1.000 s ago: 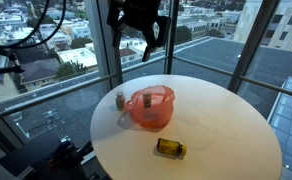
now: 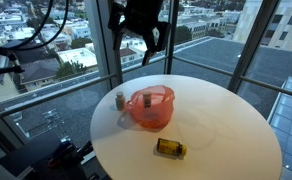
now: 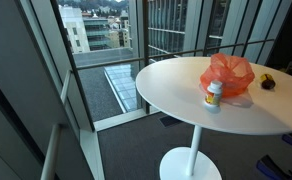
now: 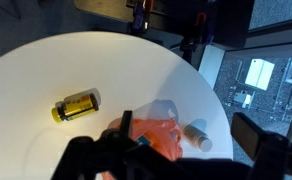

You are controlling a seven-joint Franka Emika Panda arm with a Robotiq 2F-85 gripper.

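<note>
An orange-red plastic bag [image 2: 158,113] stands on the white round table [image 2: 226,130]. A small item [image 2: 147,100] shows at the bag, and I cannot tell whether it lies inside. Just beside the bag is a small bottle [image 2: 120,101]; its white body and orange label show in exterior view 2 [image 3: 214,93]. A yellow and black can [image 2: 171,147] lies on its side, apart from the bag. My gripper is above the table over the bag's area, its fingers [image 4: 84,155] wide apart. Nothing is held between them.
Bare table top stretches to the right of the bag and can in exterior view 1. Windows stand close behind the table. A dark stand or base [image 2: 61,160] is at the table's near left edge.
The arm has shifted only very slightly above the table. The bag, bottle and can lie where they were.
</note>
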